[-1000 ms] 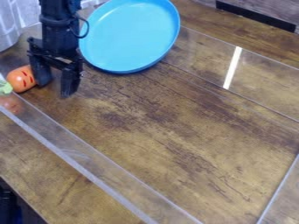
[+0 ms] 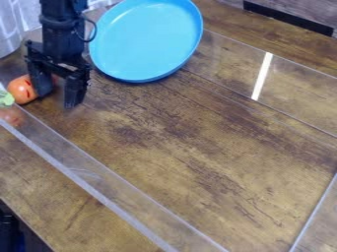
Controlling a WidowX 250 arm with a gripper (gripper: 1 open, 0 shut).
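The black gripper [image 2: 55,79] hangs at the upper left, low over the wooden surface, its dark fingers spread at the left of the blue plate. An orange toy [image 2: 22,91] with a pale green top lies at its left side, partly behind it; whether anything is held between the fingers I cannot tell.
The blue plate [image 2: 148,39] lies at the top centre. Clear plastic walls [image 2: 112,200] edge the work area. The wooden surface [image 2: 211,148] is bare across the middle and right.
The gripper has shifted very slightly; otherwise little has visibly changed.
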